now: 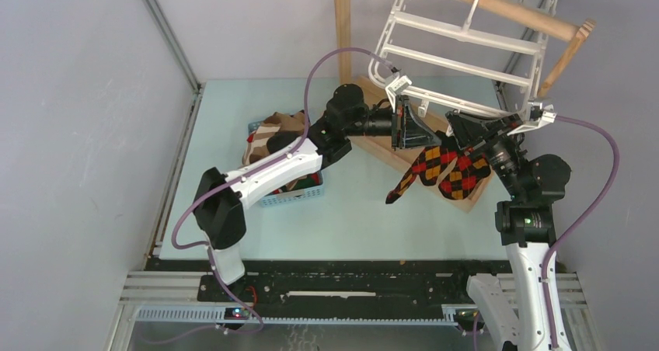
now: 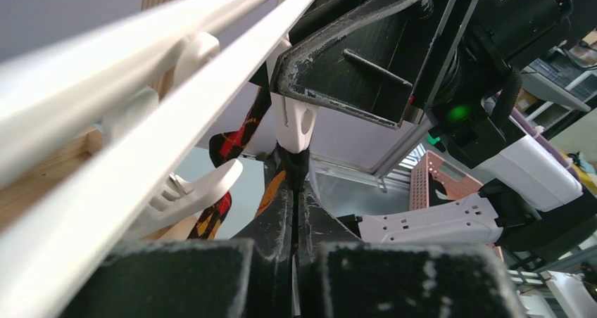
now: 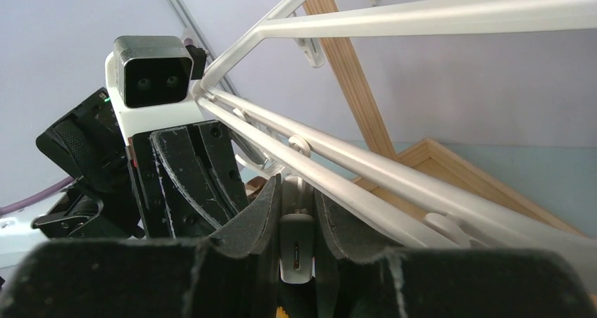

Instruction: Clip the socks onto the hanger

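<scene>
Checked red, yellow and black socks [image 1: 430,165] hang below the front bar of the white hanger [image 1: 455,101], their black cuff [image 2: 292,162] right under a white clip [image 2: 294,124]. At that cuff my left gripper is shut, dark cloth running in between its fingertips. My right gripper is shut on the same white clip [image 3: 297,244], squeezing its upper part from both sides. In the top view both grippers nearly touch under the bar and cover the cuff. Whether the clip's mouth bites the cuff is hard to tell.
Further white clips [image 2: 190,198] hang along the bars close to my left gripper. Under the hanger lies a wooden frame [image 1: 378,145]. A blue basket [image 1: 291,199] of other socks stands left, beneath the left arm. The front table is clear.
</scene>
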